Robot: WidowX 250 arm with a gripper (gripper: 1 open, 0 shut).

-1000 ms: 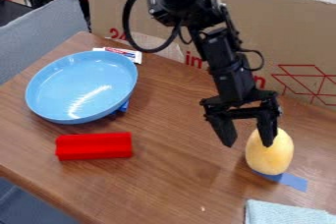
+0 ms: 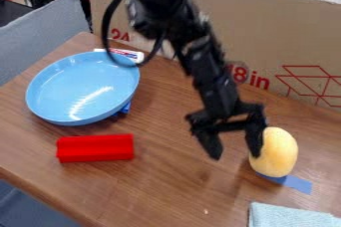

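My black gripper (image 2: 233, 143) is open above the wooden table, its fingers pointing down just left of a pale yellow egg-shaped object (image 2: 277, 153), with nothing seen held. The yellow object stands on a patch of blue tape at the right. A light blue plate (image 2: 83, 89) is at the back left, and a red block (image 2: 95, 147) lies in front of it. The arm is motion-blurred.
A small white-and-red packet (image 2: 122, 53) lies behind the plate. A folded pale blue cloth (image 2: 290, 216) is at the front right. Cardboard (image 2: 300, 52) walls the back. The front middle of the table (image 2: 173, 196) is clear.
The arm has shifted left, and the gripper now hangs lower, beside the yellow object rather than over its upper left. The objects on the table look unmoved.
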